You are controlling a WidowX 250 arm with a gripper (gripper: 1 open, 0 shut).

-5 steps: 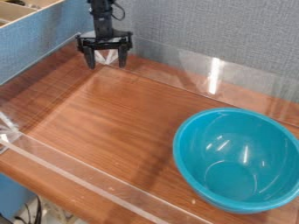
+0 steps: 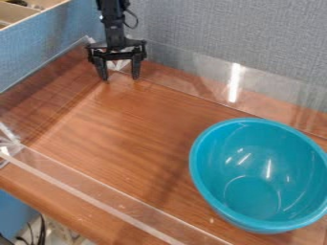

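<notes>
My black gripper (image 2: 118, 69) hangs low in the back left corner of the wooden table (image 2: 121, 144), its fingers apart and open. Something whitish shows just behind and between the fingers, partly hidden; I cannot tell what it is. A large turquoise bowl (image 2: 259, 187) stands upright at the right of the table, well apart from the gripper, with nothing visible in it.
Clear plastic edging runs along the back and front of the table, with grey and blue padded walls behind and to the left. The middle of the table is clear. Cables show beyond the lower left edge.
My gripper has come slightly lower in the back left corner. The bowl has not moved.
</notes>
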